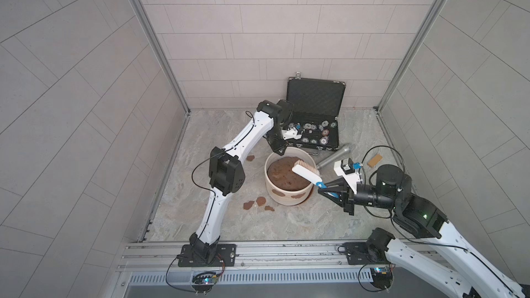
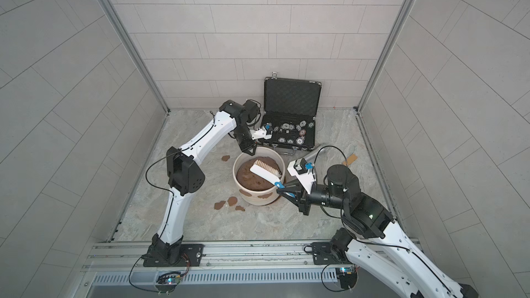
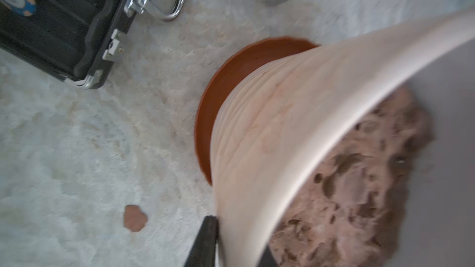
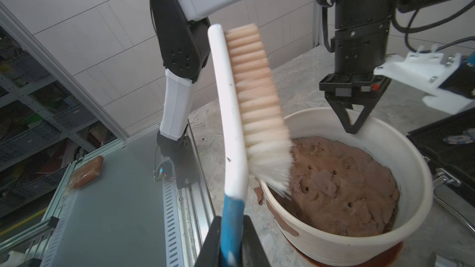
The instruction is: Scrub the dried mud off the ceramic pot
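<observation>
The cream ceramic pot [image 1: 286, 197] is full of brown mud [image 4: 341, 188], with dried patches [image 2: 265, 196] on its outer front wall. It leans off-centre over an orange saucer [image 3: 202, 133]. My left gripper [image 1: 280, 153] is at the pot's back-left rim. In the left wrist view, its fingers [image 3: 204, 242] straddle the wall, one outside and one inside; whether they press on it cannot be told. My right gripper is shut on the blue handle of a white brush [image 4: 230, 118]. The brush head hangs over the pot's right side, bristles up and back.
Behind the pot lies an open black case [image 1: 315, 96] with poker chips. A silver cylinder [image 1: 334, 155] and a tan sponge [image 1: 374, 160] sit to the right. Several mud flakes [image 1: 260, 201] lie at front left. The front-left tabletop is otherwise clear.
</observation>
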